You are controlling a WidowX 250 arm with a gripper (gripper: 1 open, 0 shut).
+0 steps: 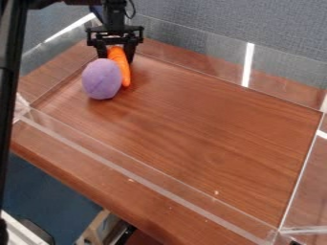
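An orange carrot-like object stands at the back left of the wooden tray, partly behind a purple ball. The black gripper is around the top of the orange object, low near the back wall. Whether its fingers are closed on it is hard to tell.
Clear plastic walls border the wooden surface, whose middle and right are empty. Beyond the front left edge lies a blue floor with some objects.
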